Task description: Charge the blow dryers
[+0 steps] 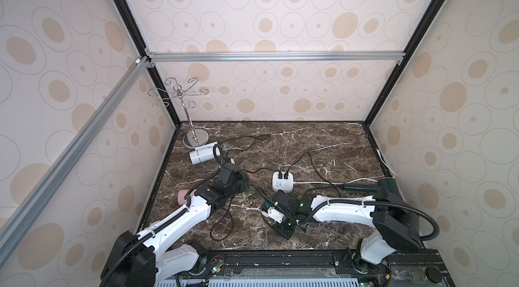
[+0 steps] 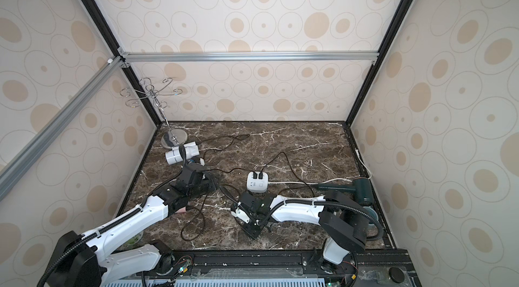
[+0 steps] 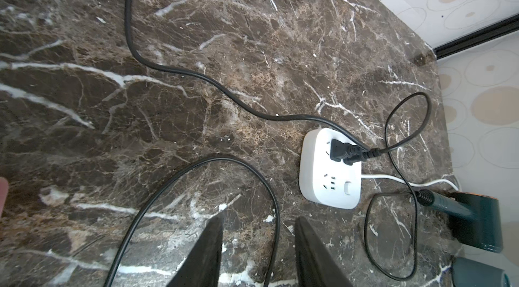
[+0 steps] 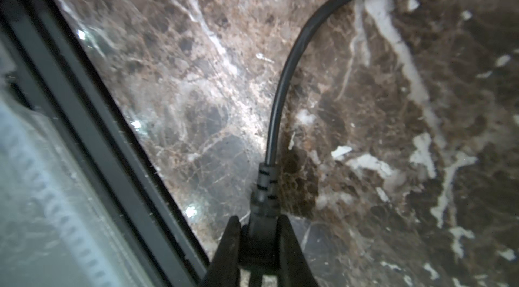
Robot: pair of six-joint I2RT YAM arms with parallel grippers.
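Note:
In the right wrist view my right gripper is shut on a black plug (image 4: 261,233), which lies between its two fingers. The plug's cord (image 4: 283,81) runs up and away to the right. My left gripper stands open above the table, empty between its fingers. The white power strip (image 3: 330,170) has black plugs (image 3: 346,152) in its far side and bare slots on its near side. A white blow dryer (image 1: 204,153) lies back left, a pink one (image 1: 184,196) at the left, and a dark green one (image 1: 386,185) at the right.
A chrome stand (image 1: 195,137) rises in the back left corner. Black cords (image 3: 216,84) cross the marble table, and a white cable (image 3: 392,177) leads right from the strip. A black rail (image 4: 102,135) borders the front edge. Back centre is mostly clear.

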